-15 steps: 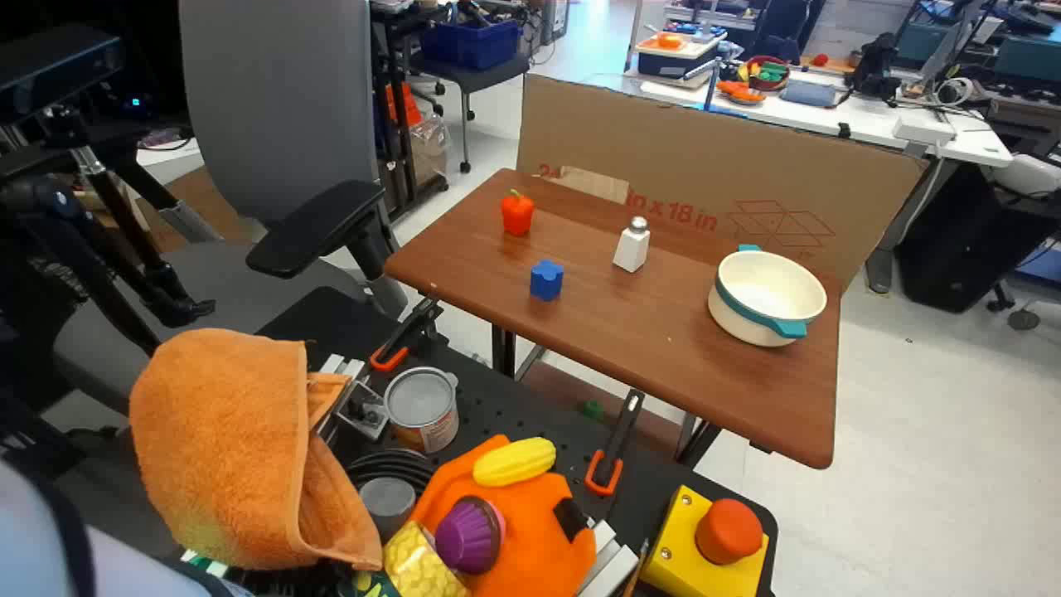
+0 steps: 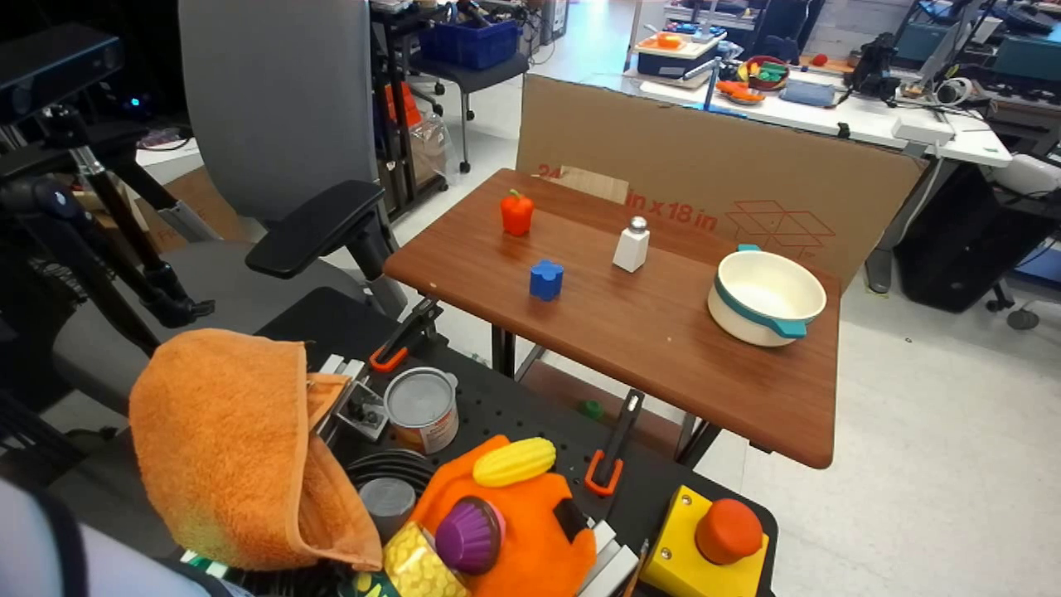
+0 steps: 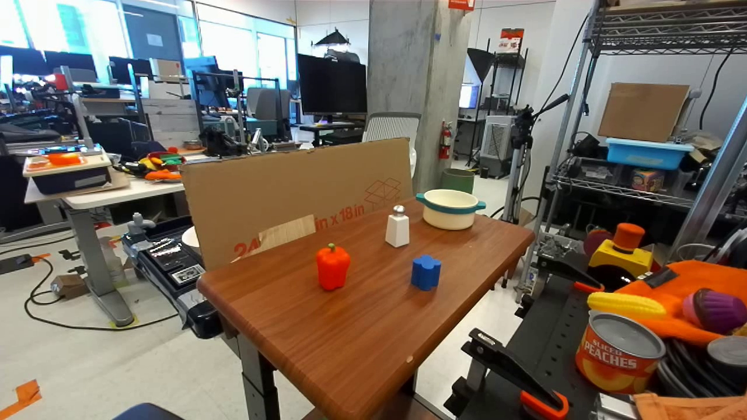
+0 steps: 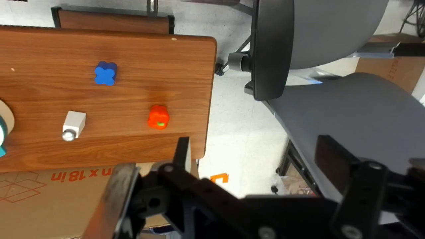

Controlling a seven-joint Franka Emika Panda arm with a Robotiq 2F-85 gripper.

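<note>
In the wrist view my gripper stands wide open, its dark fingers apart with only floor and chair visible between them. A red toy pepper [image 2: 516, 214] stands near the table's far left corner in exterior view 1. The blue flower-shaped block [image 2: 546, 280] sits closer to the front edge. Upright between pepper and pot is a white shaker [image 2: 631, 245] with a silver top. The cream pot [image 2: 767, 297] with teal handles rests toward the right end, cut off at the left of the wrist view. Nothing on the table touches my gripper.
The brown wooden table [image 2: 686, 348] has bare surface between the objects. A cardboard sheet [image 2: 686, 139] stands upright along its back. A grey chair [image 4: 358, 107] with a black armrest is beside the table's end. Clamps, a peach can [image 3: 620, 353] and an orange towel crowd the black cart.
The pale arm part at the lower left of exterior view 1 has shifted slightly downward. The objects on the table have stayed where they were.
</note>
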